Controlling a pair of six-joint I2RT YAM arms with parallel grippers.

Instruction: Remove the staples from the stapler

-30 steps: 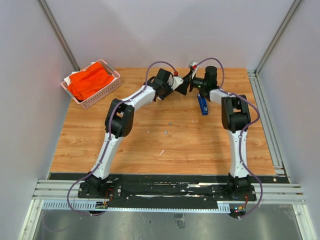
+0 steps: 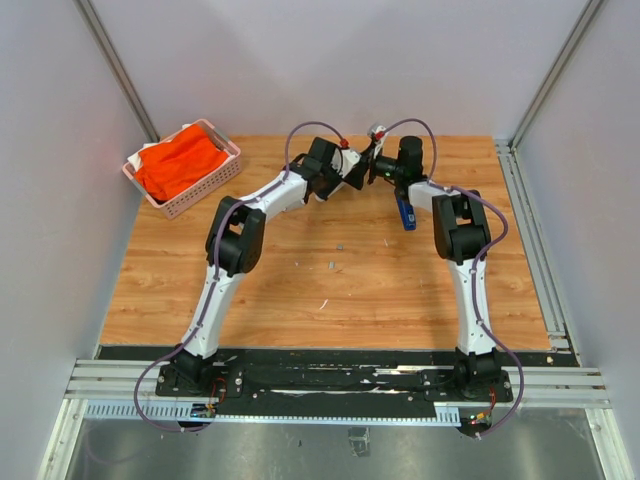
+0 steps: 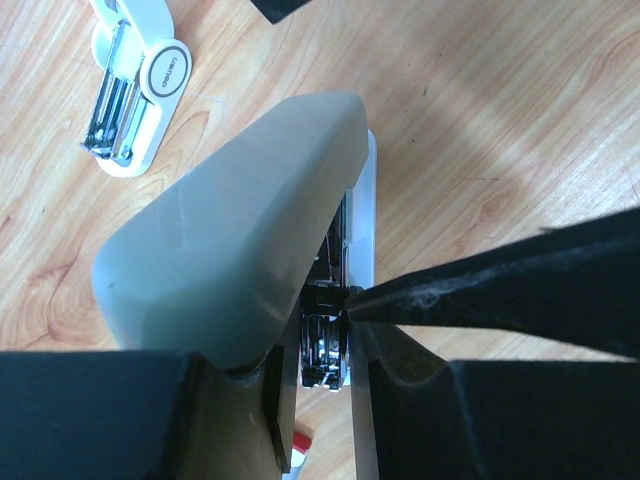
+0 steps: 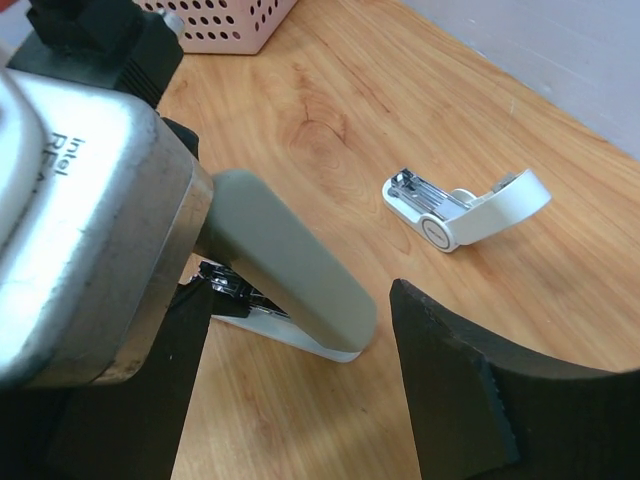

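A grey-green stapler (image 3: 220, 230) stands below the grippers, its top cover raised over the metal channel (image 3: 325, 260). My left gripper is shut on the stapler at the lower part of its channel. A black pointed finger of my right gripper reaches to the channel from the right in the left wrist view. In the right wrist view my right gripper has its fingers apart beside the stapler (image 4: 290, 270), partly hidden behind the left gripper's camera housing.
A second, white stapler (image 4: 465, 212) lies open nearby. A pink basket with orange cloth (image 2: 185, 165) sits at the back left. A blue box (image 2: 407, 215) lies below the right arm, with small pieces on the otherwise clear middle of the table.
My right arm has shifted left, toward the left gripper and stapler, in the top view. The left arm has moved very slightly left.
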